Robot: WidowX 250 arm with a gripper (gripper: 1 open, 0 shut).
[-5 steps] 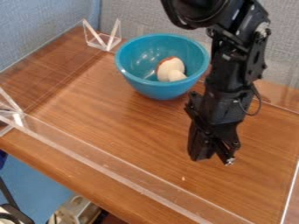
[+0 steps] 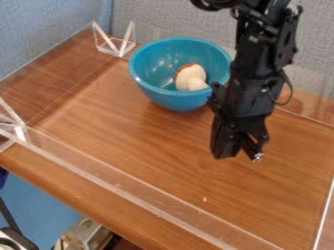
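Observation:
My black gripper (image 2: 237, 148) hangs low over the right half of the wooden table, pointing down, its fingers together with nothing visible between them. Behind it and to the left, a teal bowl (image 2: 158, 88) holds a pale round object with a reddish top (image 2: 190, 79); my arm stands in front of the bowl's right side.
The wooden table (image 2: 124, 171) is clear to the left and in front. Clear plastic triangular brackets (image 2: 115, 40) stand at the back left corner and along the left edge. Grey walls close the back; blue floor shows beyond the front left edge.
The arm and gripper have shifted slightly up over the last second. The bowl and its content have not moved.

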